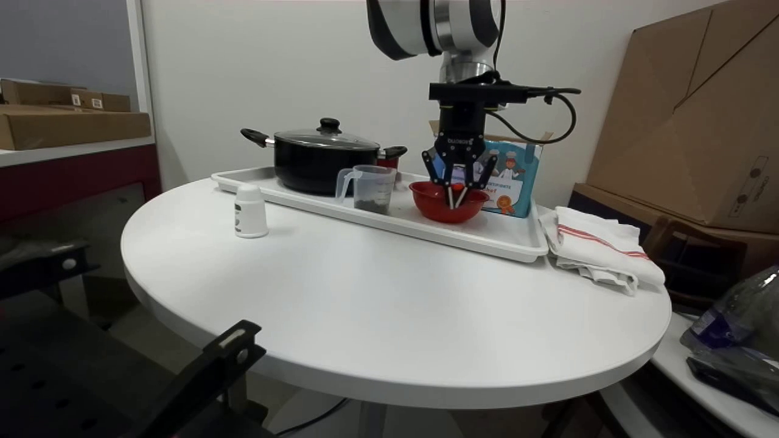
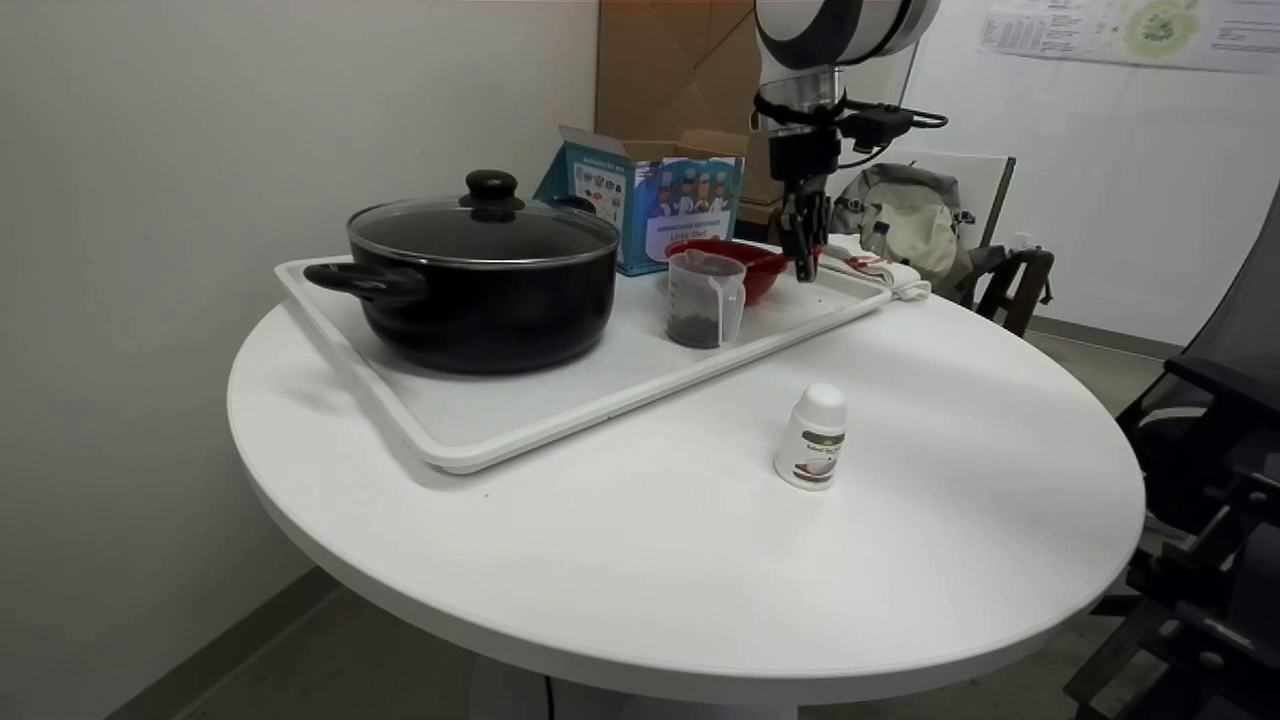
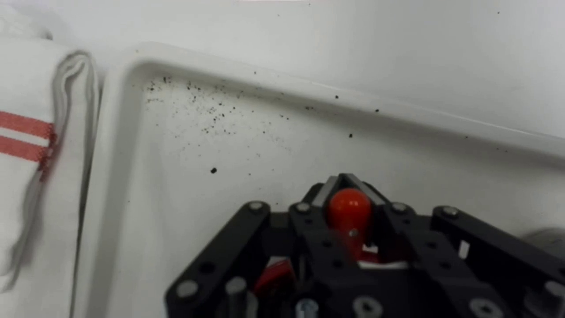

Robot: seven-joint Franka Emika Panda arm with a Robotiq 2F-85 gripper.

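Note:
My gripper (image 1: pixel 454 201) is shut on a small red object (image 3: pixel 349 209), whose smooth rounded end shows between the fingers in the wrist view. The rest of that object is hidden by the fingers, so I cannot tell its full shape. In exterior view 1 the fingertips overlap the red bowl (image 1: pixel 438 210) on the white tray. Exterior view 2 puts the gripper (image 2: pixel 806 270) at the right side of the bowl (image 2: pixel 758 280), which is partly behind a clear measuring cup (image 2: pixel 708 300) with dark contents.
A black lidded pot (image 1: pixel 321 164) shares the white tray (image 1: pixel 504 244) with a blue box (image 1: pixel 515 179), which stands behind the bowl. A folded cloth (image 1: pixel 602 244) lies right of the tray. The white bottle (image 1: pixel 250 212) stands on the open tabletop. Dark specks dot the tray's corner.

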